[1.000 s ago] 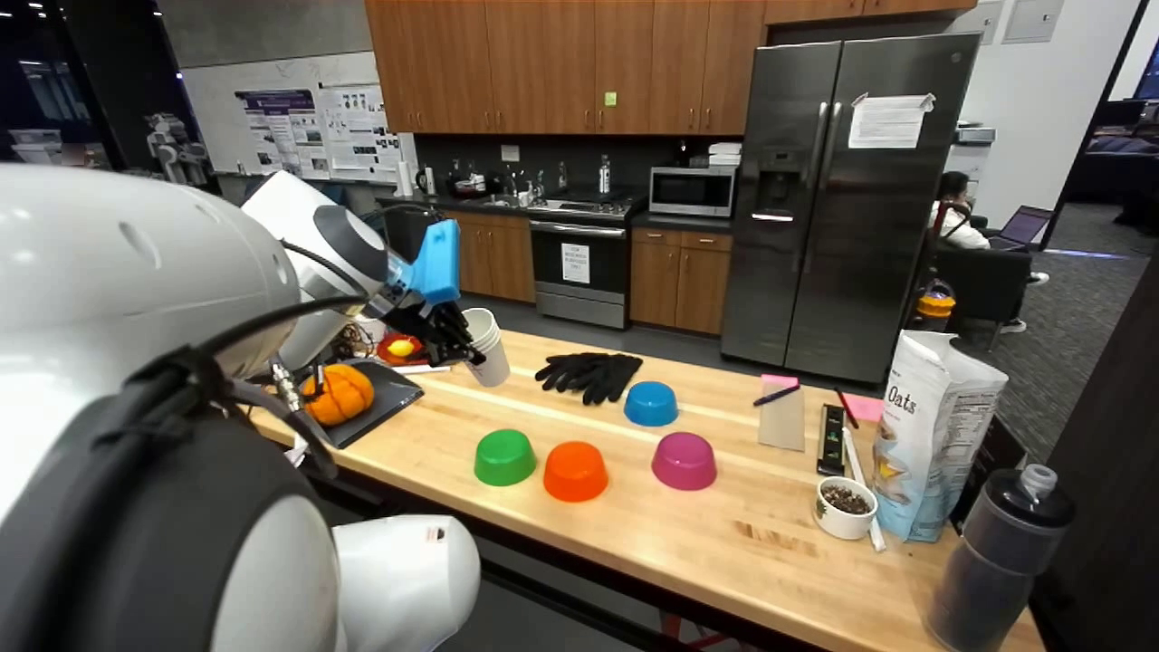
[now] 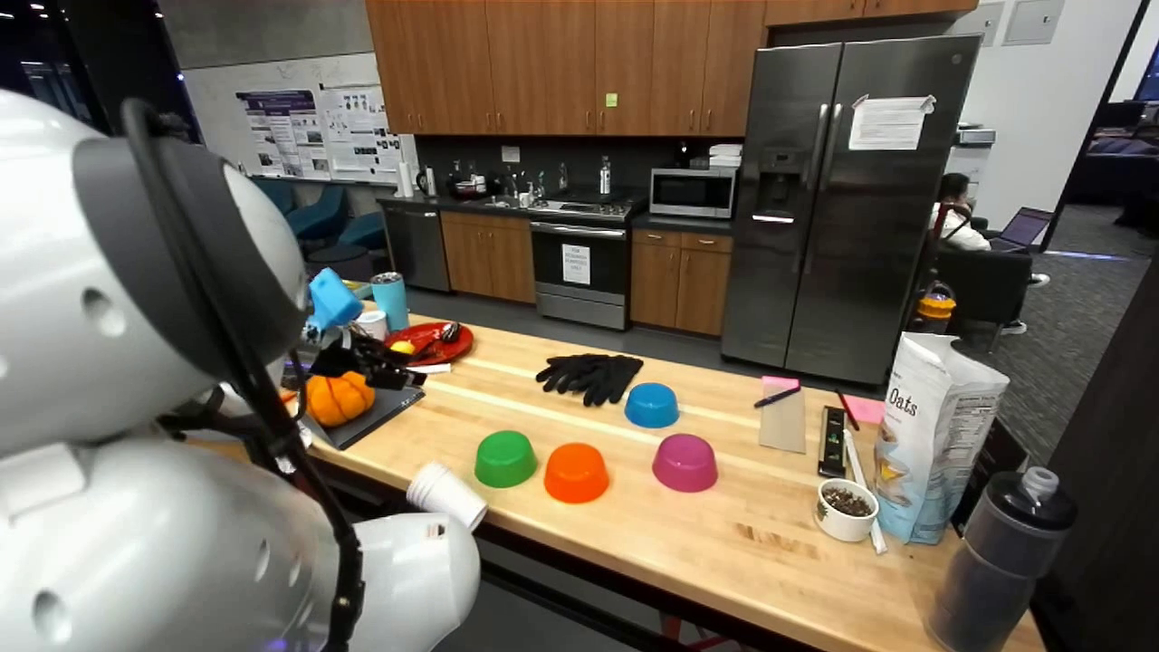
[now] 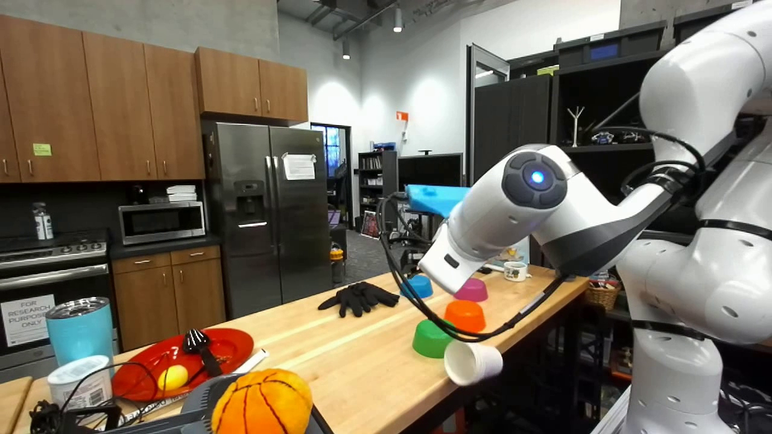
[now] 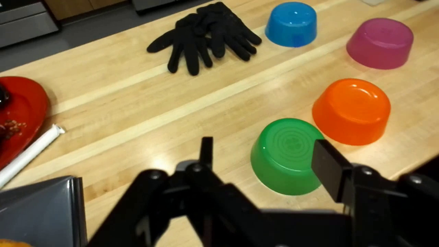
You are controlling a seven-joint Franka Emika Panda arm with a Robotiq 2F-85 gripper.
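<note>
My gripper has its fingers apart in the wrist view, with nothing visibly held between them. In exterior view 1 the black gripper [image 2: 375, 364] is at the left, close to the orange pumpkin [image 2: 339, 398]. A stack of white cups [image 2: 446, 494] is tipped over at the table's front edge, near the green bowl [image 2: 505, 457]. Exterior view 2 shows these white cups [image 3: 471, 363] on their side, partly past the edge; whether they touch the table I cannot tell. Upside-down orange [image 4: 352, 111], blue [image 4: 292, 24] and purple [image 4: 380, 43] bowls sit farther right.
Black gloves [image 4: 205, 35] lie near the table's back edge. At the left are a red plate [image 3: 231, 345], a dark tray [image 4: 37, 206] and a blue tumbler [image 2: 388, 301]. An oats bag [image 2: 934, 435] and a bottle [image 2: 1000, 565] stand at the right. The table's middle has bowls on it.
The white cups, a second ago upright at the gripper, now lie tipped by the front edge. My arm has swung, and the gripper is now farther left in exterior view 1.
</note>
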